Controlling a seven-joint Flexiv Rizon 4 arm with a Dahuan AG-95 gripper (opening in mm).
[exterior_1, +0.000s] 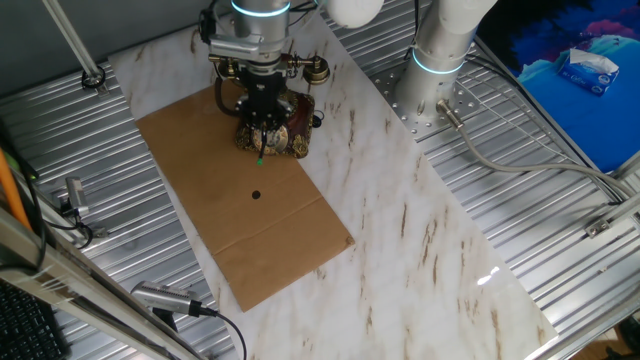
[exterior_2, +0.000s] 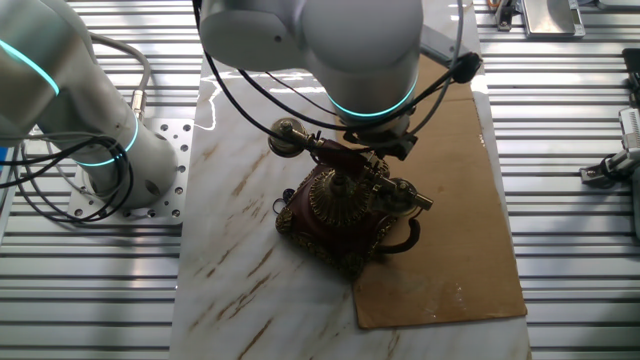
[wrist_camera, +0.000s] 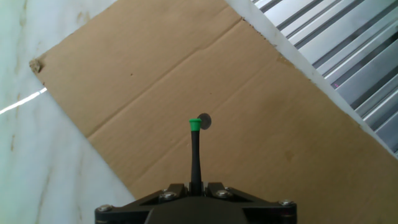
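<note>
A small dark disc (exterior_1: 256, 195) lies on the brown cardboard sheet (exterior_1: 270, 260). My gripper (exterior_1: 261, 161) hangs above the sheet, its green tip apart from the disc in exterior view 1. In the wrist view the gripper is shut into one slim black shape with a green end, and nothing shows between its fingers. There the green end overlaps the left edge of the disc (wrist_camera: 205, 121). An ornate old-style telephone (exterior_2: 340, 205) stands partly on the cardboard; the arm hides part of it in both exterior views.
The marble-patterned board (exterior_1: 410, 260) is bare towards the front right. The robot's base (exterior_1: 432, 85) stands beside it. At the left, a camera on a mount (exterior_1: 168, 298) trails a cable. Cardboard around the disc is clear, with the telephone behind.
</note>
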